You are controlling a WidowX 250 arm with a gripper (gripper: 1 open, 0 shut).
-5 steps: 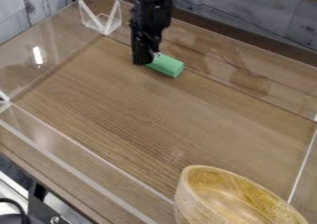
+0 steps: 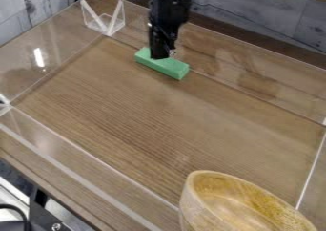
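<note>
A green block (image 2: 167, 66) lies on the wooden table at the upper middle, angled toward the lower right. The black gripper (image 2: 160, 52) hangs just above it at its middle, low near the table. Whether its fingers are open or shut is too small to tell.
A light wooden bowl (image 2: 242, 204) sits at the bottom right. A clear plastic V-shaped piece (image 2: 103, 17) stands at the upper left, near the back. The table's middle and right are clear, with dark cables beyond the lower-left edge.
The green block has stayed in place compared with a second ago. The gripper has moved right and slightly up and is now over the block's middle.
</note>
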